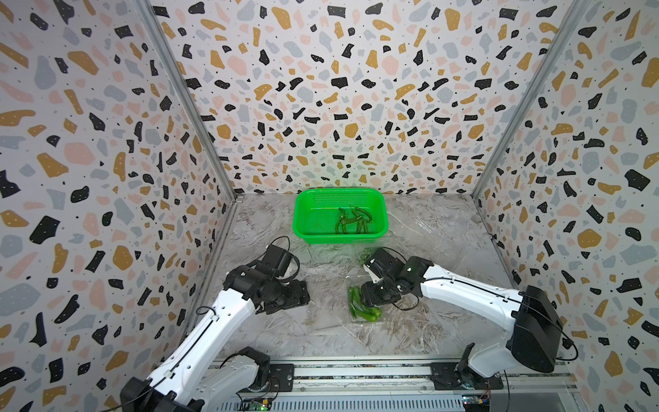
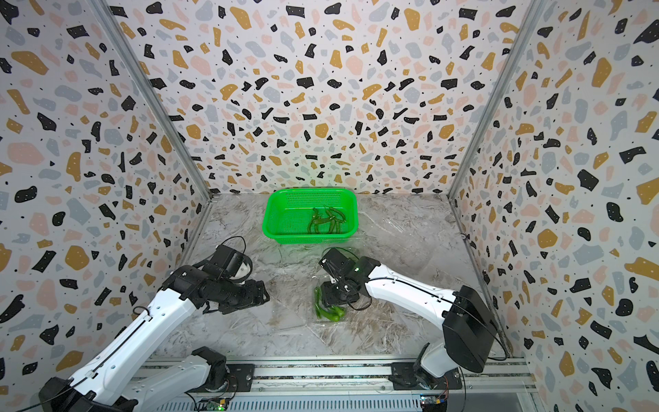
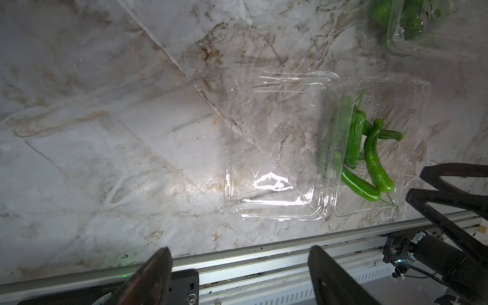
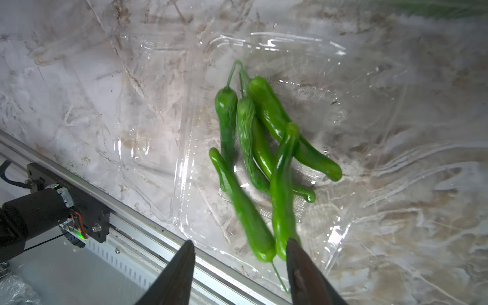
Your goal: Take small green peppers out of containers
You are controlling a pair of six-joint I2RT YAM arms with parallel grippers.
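Observation:
Several green peppers lie in a clear plastic container, its lid folded out flat to the left, as the left wrist view shows with the bare lid (image 3: 277, 147). Above these peppers my right gripper stands open, its fingers apart, the nearest peppers reaching down to the gap between them. Off to the left, over bare table, my left gripper has its fingers apart and nothing between them. A green basket (image 1: 300, 223) at the back holds several more small green peppers (image 1: 355, 219) in its right half.
Another clear container (image 3: 399, 43) with green peppers stands behind the nearer one, partly hidden by the right arm in the top left view. The table (image 1: 267, 219) is bare left of the basket. A metal rail (image 3: 254, 254) runs along the front edge.

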